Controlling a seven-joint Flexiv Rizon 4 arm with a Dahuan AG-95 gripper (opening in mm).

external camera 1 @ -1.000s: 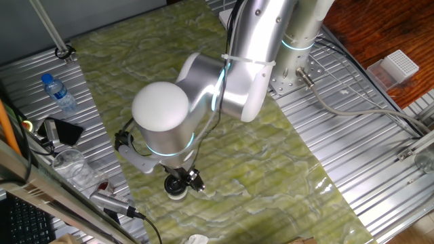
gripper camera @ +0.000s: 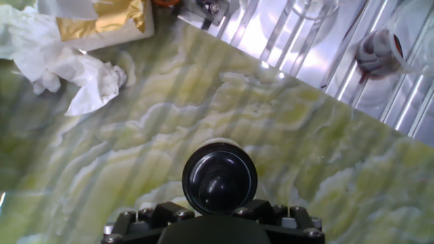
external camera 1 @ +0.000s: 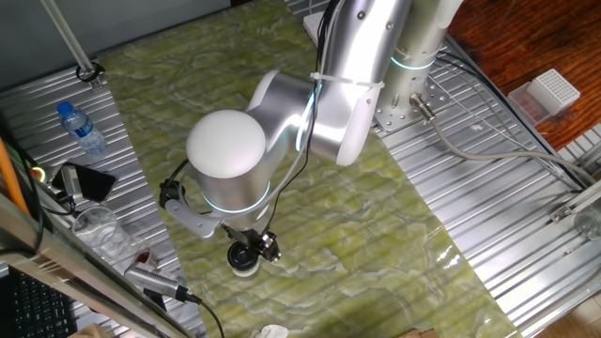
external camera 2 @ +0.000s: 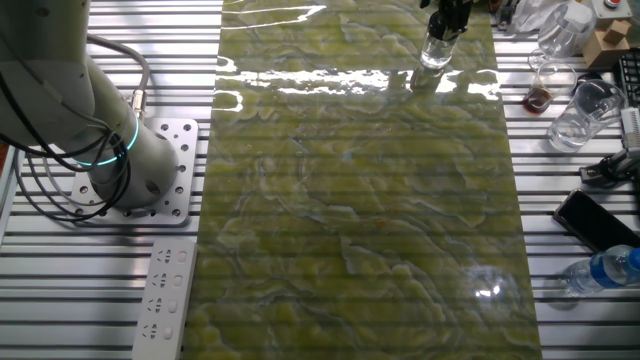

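Observation:
A small clear glass jar [external camera 2: 437, 52] stands upright at the far end of the green marbled mat, its top dark and partly covered by my gripper [external camera 2: 450, 14]. From above, its round, glossy black lid [gripper camera: 220, 175] lies right at the front of my gripper, between or just ahead of the fingers. The same black lid [external camera 1: 243, 256] shows close beside the gripper [external camera 1: 269, 248] in the first exterior view. Dark gripper parts and the lid overlap, so I cannot make out whether the fingers grip the jar or stand around it.
Crumpled white tissue [gripper camera: 95, 85] and a gold-and-white packet [gripper camera: 105, 24] lie on the mat. Past its edge stand a glass with dark liquid [external camera 2: 538, 97], clear cups [external camera 2: 585, 115], a phone [external camera 2: 597, 222] and a water bottle [external camera 2: 605, 270]. The middle of the mat is bare.
The arm's upper wrist part has shifted very slightly. The jar and gripper stay in nearly the same place.

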